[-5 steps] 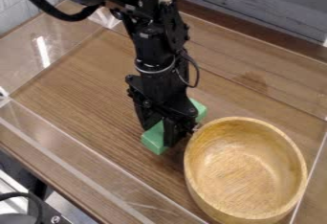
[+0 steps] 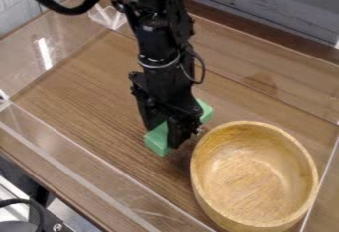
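Note:
The black gripper [image 2: 169, 119] hangs over the middle of the wooden surface, shut on a green object [image 2: 158, 140]. Part of the green object shows below the fingers and part to the right behind them; the rest is hidden by the gripper.
A large pale yellow bowl [image 2: 255, 181] stands at the front right, close beside the gripper. The wooden surface [image 2: 73, 102] is clear to the left and behind. A wooden wall edge runs along the back, and black cables lie at the lower left.
The gripper and green object have shifted slightly since a second ago, with the green object now a little further to the left.

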